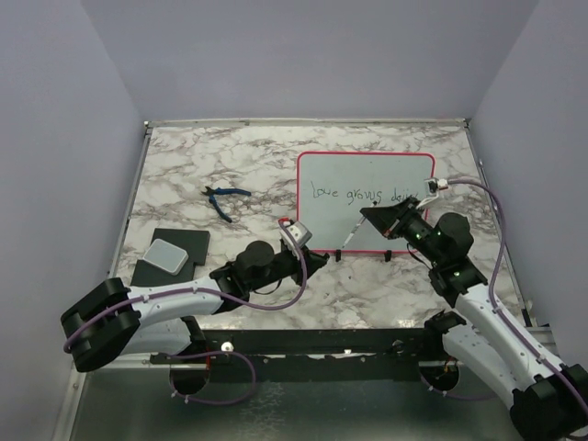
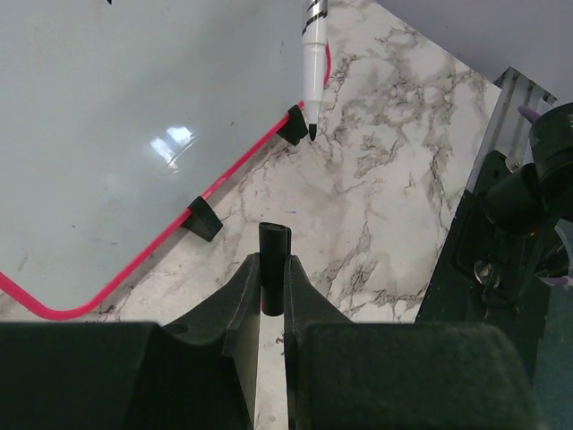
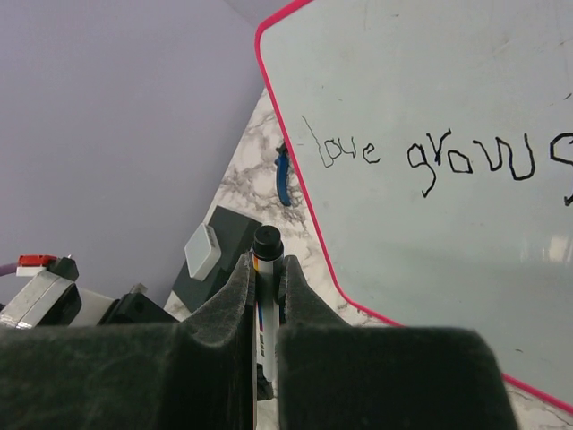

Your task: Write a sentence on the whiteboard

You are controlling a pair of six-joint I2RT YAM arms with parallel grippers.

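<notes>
The white marker [image 2: 313, 67] shows a bare black writing tip in the left wrist view. My right gripper [image 1: 366, 215] is shut on its body, holding it slanted over the lower whiteboard with the tip toward the lower left. My left gripper is shut on the small black cap [image 2: 275, 255], off the board's lower left edge. Cap and tip are apart. The whiteboard [image 1: 322, 220] has a red-pink rim and bears thin black handwriting [image 3: 466, 163], reading about "love grows"; a third word is partly hidden by my right gripper in the top view.
Blue-handled pliers [image 1: 220, 197] lie left of the board. A white eraser-like block [image 1: 165, 256] rests on dark plates [image 1: 196, 241] at the far left. Two black clips [image 2: 203, 219] sit at the board's lower edge. Bare marble separates the pliers from the board.
</notes>
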